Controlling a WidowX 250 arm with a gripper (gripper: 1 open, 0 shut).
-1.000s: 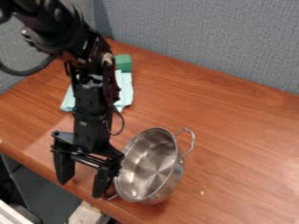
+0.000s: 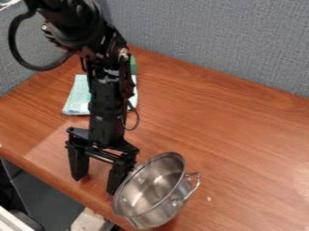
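My black gripper (image 2: 97, 180) hangs low over the near left edge of the wooden table, fingers open and pointing down, with nothing seen between them. Just right of its right finger, a steel pot (image 2: 154, 197) with wire handles rests at the front edge, slightly tilted as far as can be seen. Whether finger and pot touch is unclear.
A light cloth (image 2: 78, 95) lies at the back left with a green object behind it, partly hidden by my arm. The table (image 2: 229, 117) is clear to the right and back. Grey walls line the back and left.
The pot has shifted toward the front and sits flatter than before. My gripper has moved slightly up and to the right.
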